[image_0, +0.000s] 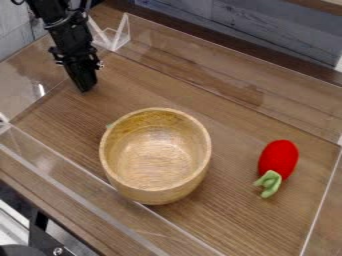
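Note:
My gripper (80, 78) is at the upper left, above the wooden table, its black arm reaching in from the top edge; it is small and dark, and whether its fingers are open or shut is hard to make out. A tan wooden bowl (155, 152) sits at the lower middle. A red toy vegetable (278, 162) with a pale green top lies to the right of the bowl.
The table (214, 70) is bare across the middle and top right, with free room between my gripper and the bowl. Clear plastic pieces show near the arm at the top.

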